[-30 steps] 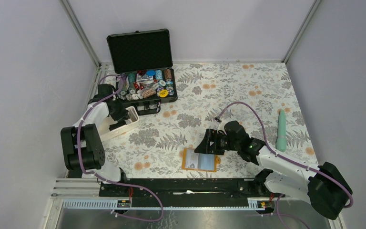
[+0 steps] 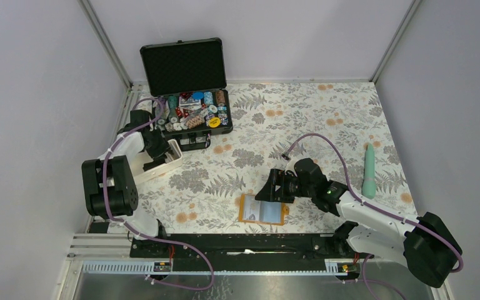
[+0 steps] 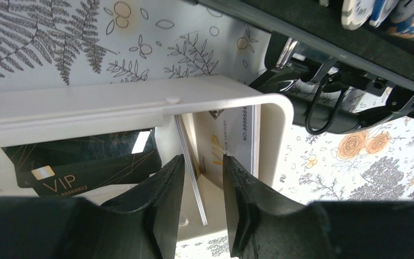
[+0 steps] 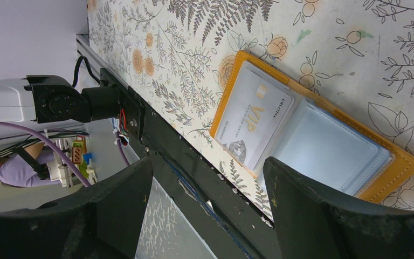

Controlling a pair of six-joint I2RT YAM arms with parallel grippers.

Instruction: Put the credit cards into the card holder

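The left gripper is open over the end of a white tray (image 2: 174, 164), its fingers partly hiding what is below. In the left wrist view a silver-white VIP card (image 3: 227, 141) leans upright against the tray's end wall, beside a thin upright edge between the fingers. A black VIP card (image 3: 86, 162) lies in the tray to the left. The tan card holder (image 4: 283, 79) lies open on the table, a silver VIP card (image 4: 256, 116) in one side and a clear pocket on the other. My right gripper is open above its edge, nothing between its fingers.
An open black case (image 2: 187, 128) full of poker chips stands right behind the tray, its latches and handle close to the tray's end. A green object (image 2: 369, 172) lies at the far right. The table's middle is clear.
My left arm has shifted slightly toward the right end of the tray. The right arm, the tray and the card holder have stayed still.
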